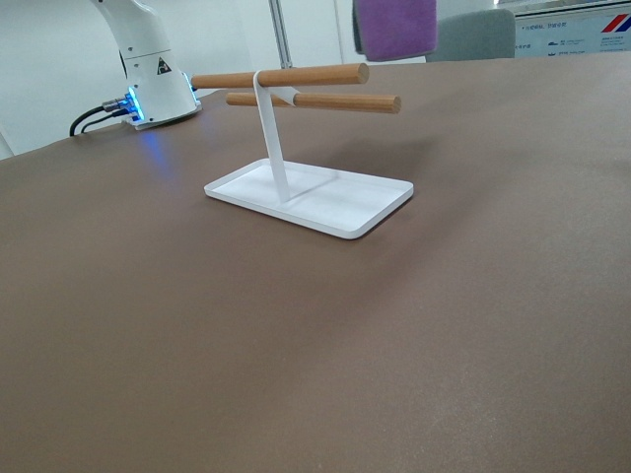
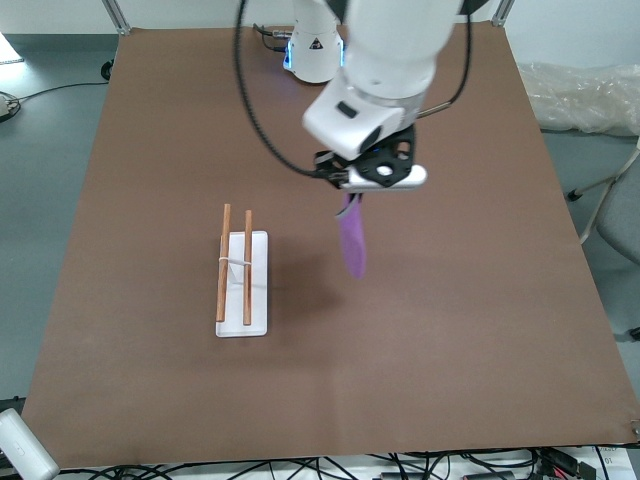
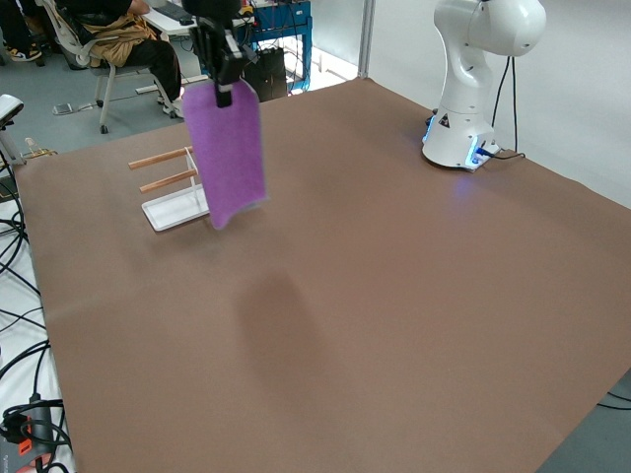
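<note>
My gripper (image 2: 350, 197) is shut on a purple cloth (image 2: 352, 240), which hangs down from it above the table, to the right of a white stand (image 2: 257, 290) with two wooden bars on a tray. In the top view the cloth (image 1: 396, 22) shows behind and above the stand (image 1: 335, 207), whose bars run over its tray; the fingers are out of frame there. In the right view the gripper (image 3: 223, 94) holds the cloth (image 3: 225, 158) in front of the stand (image 3: 168, 212), hiding part of it.
My own white base (image 2: 312, 60) stands at the table's back. The brown table (image 2: 420, 340) is otherwise clear. Cables run along the front edge, and a chair is at the right, off the table.
</note>
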